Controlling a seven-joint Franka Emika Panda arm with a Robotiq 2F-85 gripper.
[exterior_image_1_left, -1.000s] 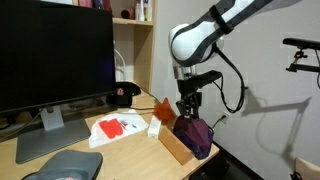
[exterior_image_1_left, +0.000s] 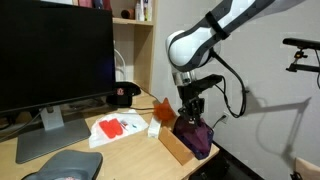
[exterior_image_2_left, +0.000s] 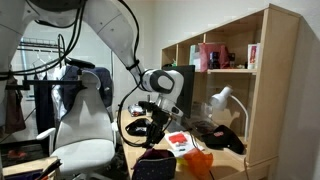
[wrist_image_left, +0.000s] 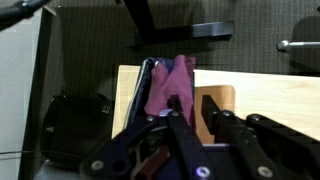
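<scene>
A dark purple cloth (exterior_image_1_left: 196, 138) hangs over a brown open box (exterior_image_1_left: 176, 146) at the desk's right-hand edge. Right above the cloth, my gripper (exterior_image_1_left: 193, 112) points downward with its fingertips at or close to the fabric. In the wrist view the maroon cloth (wrist_image_left: 172, 88) bunches up beside dark blue fabric, partly hidden behind the gripper's body. Exterior view 2 shows the cloth (exterior_image_2_left: 153, 166) beneath the arm. The gap between the fingers is too dark and small to make out, and whether they touch the cloth is unclear.
An orange object (exterior_image_1_left: 164, 109) and a white box (exterior_image_1_left: 154, 127) stand just behind the box. A monitor (exterior_image_1_left: 55, 58) takes up the desk's left side, with a dark grey tray (exterior_image_1_left: 66, 165) in front. A white chair (exterior_image_2_left: 85, 130) stands beyond the arm.
My gripper has shifted slightly down and right, closer to the cloth, and its wrist has tilted. The box and the other desk items look unmoved.
</scene>
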